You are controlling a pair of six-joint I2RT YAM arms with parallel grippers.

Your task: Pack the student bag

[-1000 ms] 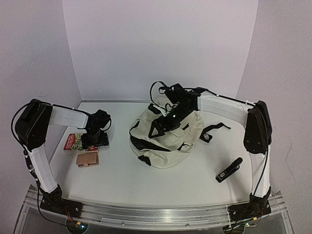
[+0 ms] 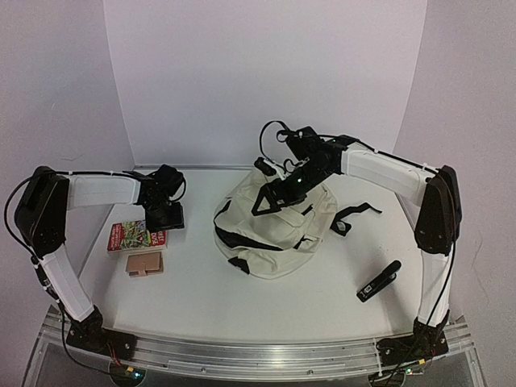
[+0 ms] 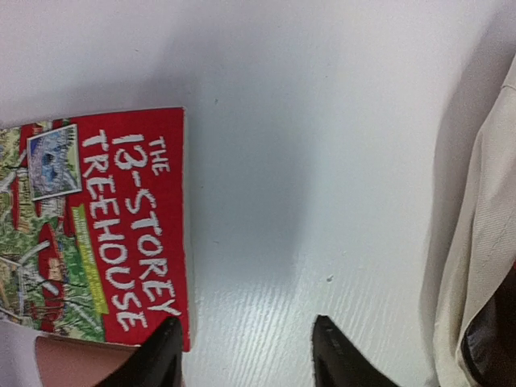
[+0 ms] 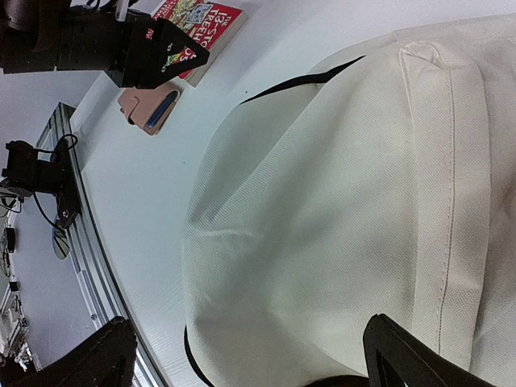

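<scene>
A cream bag with black trim [image 2: 266, 242] lies crumpled at table centre, filling much of the right wrist view [image 4: 314, 226]. The red book "The 13-Storey Treehouse" [image 2: 129, 236] [image 3: 137, 226] lies at the left, with a tan wallet [image 2: 145, 264] [image 4: 145, 109] in front of it. My left gripper hovers over the book's right end, open, with bare table between its fingertips in its wrist view. My right gripper hangs open above the bag, nothing held between its fingers.
A black elongated object [image 2: 379, 280] lies at front right. A black strap [image 2: 355, 211] extends from the bag's right. The white table is clear at the front middle.
My left gripper has risen and shifted slightly toward the back from over the book. The right arm has moved up and rightward.
</scene>
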